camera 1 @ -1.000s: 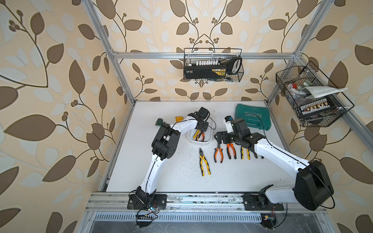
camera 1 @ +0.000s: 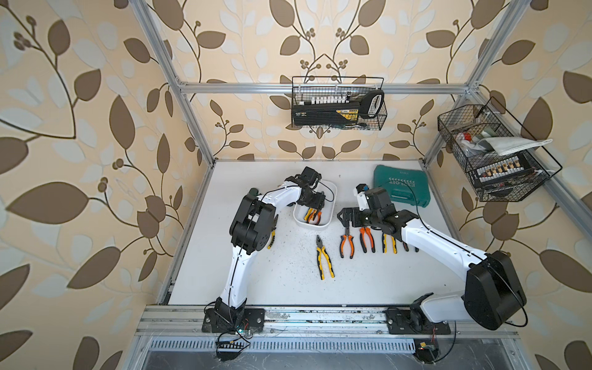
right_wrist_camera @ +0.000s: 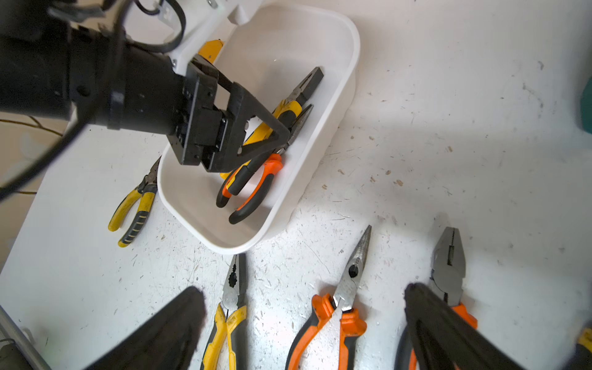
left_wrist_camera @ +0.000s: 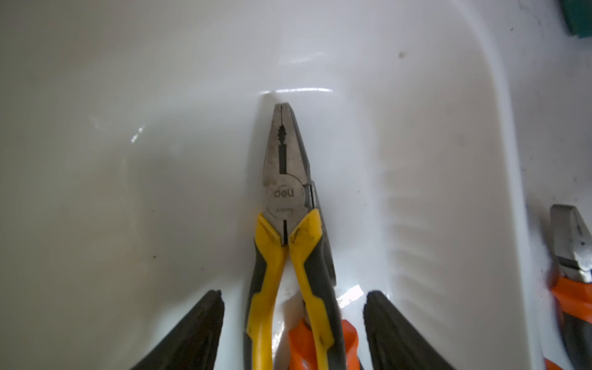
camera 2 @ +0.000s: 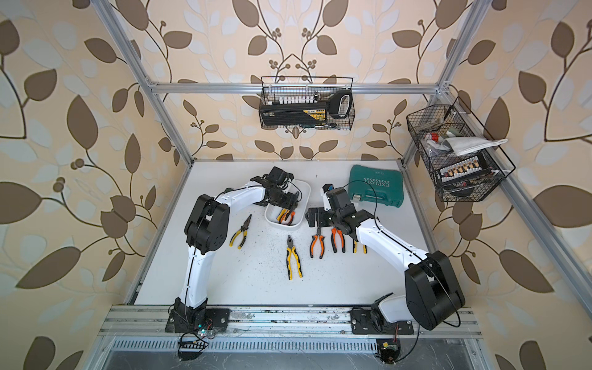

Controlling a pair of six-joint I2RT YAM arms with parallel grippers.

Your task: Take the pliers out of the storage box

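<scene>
The white storage box (camera 1: 296,217) holds two pairs of pliers. The yellow-and-black pliers (left_wrist_camera: 283,191) lie jaws away from my left wrist camera, partly over orange-and-black pliers (right_wrist_camera: 255,196). My left gripper stands open, its fingertips to either side of the yellow handles with a gap each side. In the right wrist view its fingers (right_wrist_camera: 259,111) are over the box, above the handles. My right gripper is open outside the box, above pliers on the table; nothing shows held in it.
Several pliers lie outside the box, including a yellow pair (camera 1: 323,259) in front, another (camera 2: 241,232) at the left and an orange pair (camera 2: 317,243) by my right gripper. A green case (camera 1: 402,185) stands back right. The front table is mostly clear.
My left gripper has shifted left over the box, and the box sits slightly further left. The yellow pliers at the table's left have come out from behind the left arm. The right arm barely differs.
</scene>
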